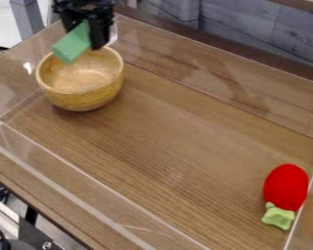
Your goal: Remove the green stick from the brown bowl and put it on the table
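Note:
The green stick (73,44) is up at the back rim of the brown bowl (81,96), tilted, its lower end overlapping the bowl's opening in this view. My dark gripper (83,25) is at the stick's upper end and shut on it; the fingertips are small and partly hidden by the stick. The bowl stands upright on the wooden table (159,137) at the upper left, and its visible inside is empty.
A red object with a green end (286,190) lies at the right edge of the table. The table's middle and front are bare. A raised clear plastic border (250,49) runs along the back right.

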